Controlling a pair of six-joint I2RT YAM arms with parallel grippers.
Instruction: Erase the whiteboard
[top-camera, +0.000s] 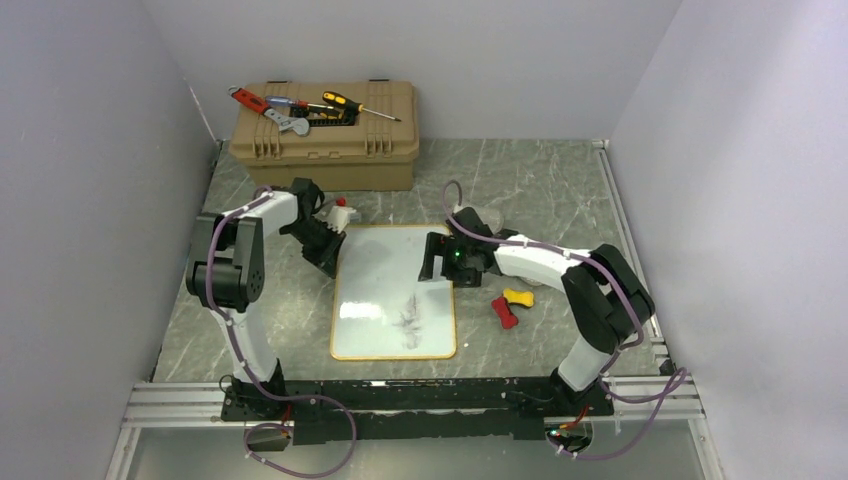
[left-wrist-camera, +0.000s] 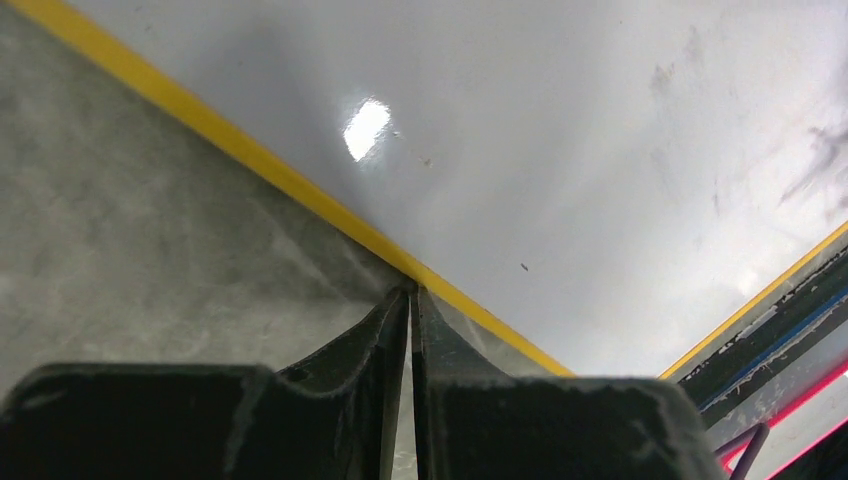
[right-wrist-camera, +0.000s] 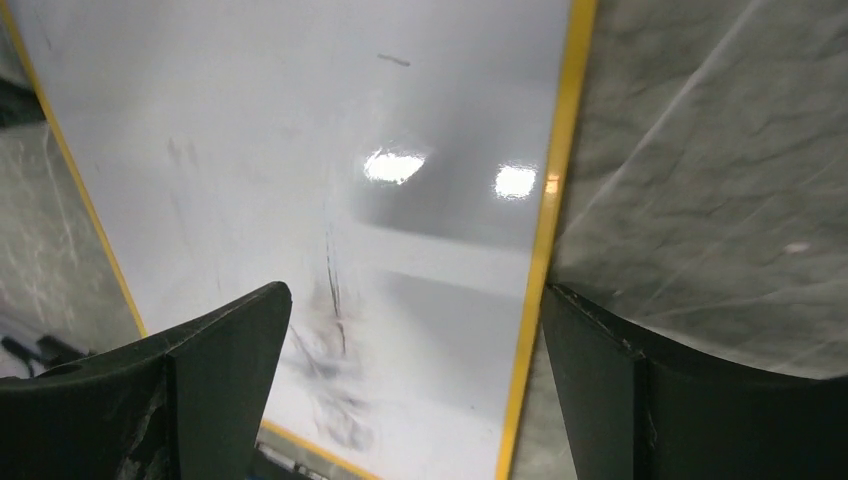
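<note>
The whiteboard (top-camera: 385, 290) lies almost square to the table's front edge, yellow-rimmed, with dark smudges (top-camera: 410, 322) on its lower right part. In the left wrist view, my left gripper is shut, its fingertips at the board's left yellow edge; only a thin slit shows between them. My right gripper stands open and empty by the right edge, its left finger (right-wrist-camera: 250, 320) over the board and its right finger (right-wrist-camera: 575, 320) just outside the rim. From above, a red bone-shaped piece (top-camera: 505, 312) and a yellow one (top-camera: 519, 297) lie right of the board.
At the back left stands a tan case (top-camera: 330, 160) with a red wrench (top-camera: 262, 105), screwdrivers and other tools on its lid. A clear container (top-camera: 490, 218) is partly hidden behind the right arm. Bare table shows at the back right and left of the board.
</note>
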